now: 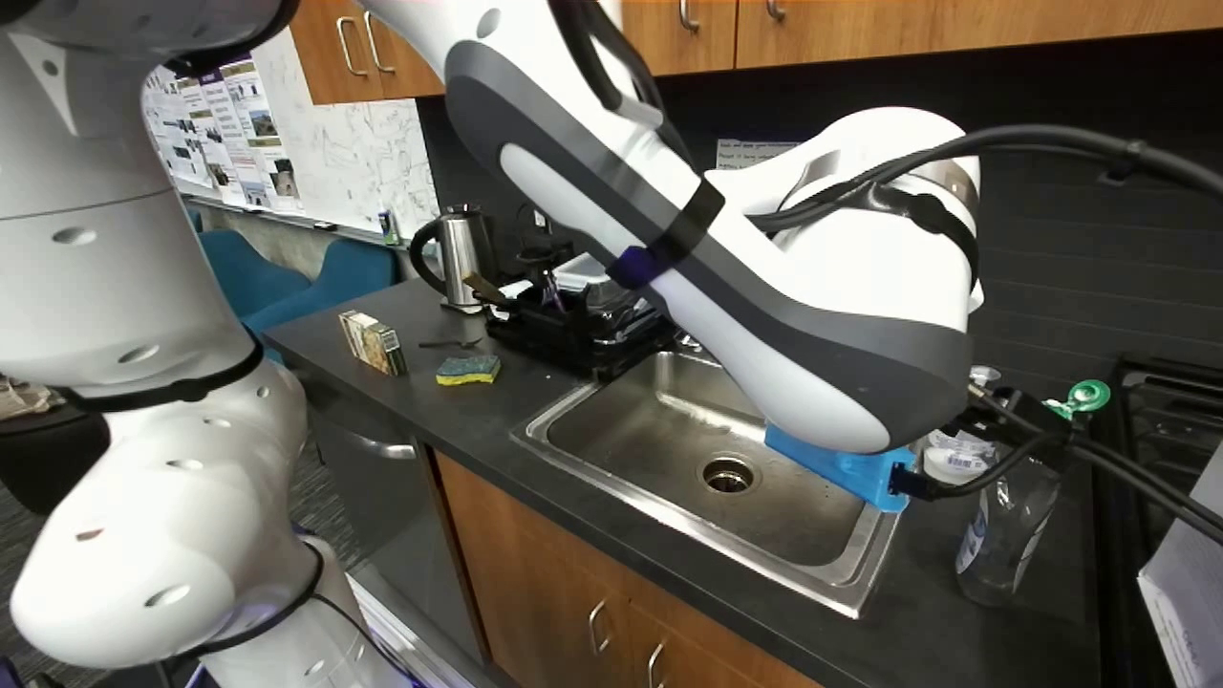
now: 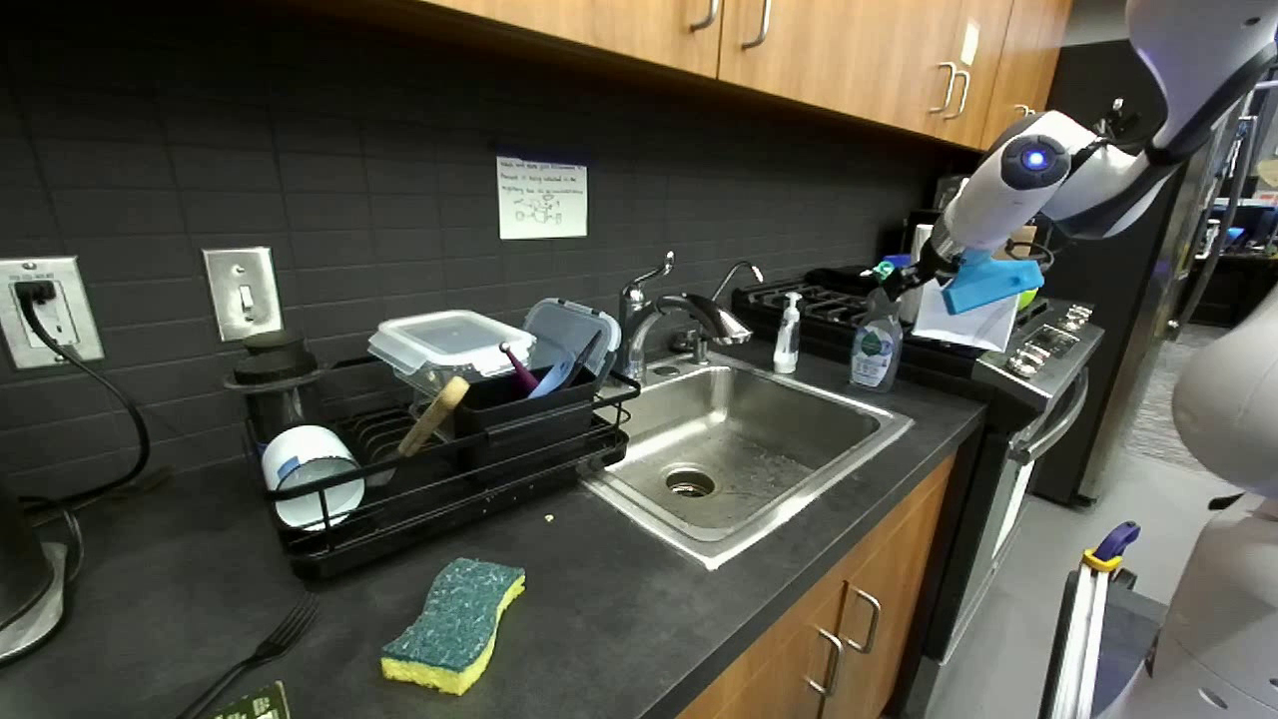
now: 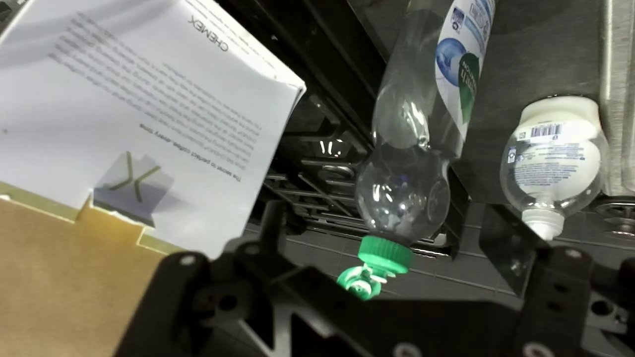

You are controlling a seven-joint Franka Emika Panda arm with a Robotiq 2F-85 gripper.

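Observation:
A clear bottle with an open green flip cap (image 1: 997,550) stands upright on the counter between the sink and the stove. In the wrist view, the bottle's neck and green cap (image 3: 385,255) appear in the space between my two spread fingers. My gripper is open, and I cannot tell whether either finger touches the bottle. From the far side of the counter, the gripper (image 2: 896,286) shows small beside the bottle's top (image 2: 881,310). The forearm and cables partly hide it in the first exterior view.
A pump soap bottle (image 3: 553,157) stands near the bottle, by the sink (image 2: 767,515). A white box with printed text (image 3: 178,101) is close on the stove side. The dish rack (image 2: 467,479), sponge (image 2: 461,623) and fork (image 2: 270,641) lie farther off.

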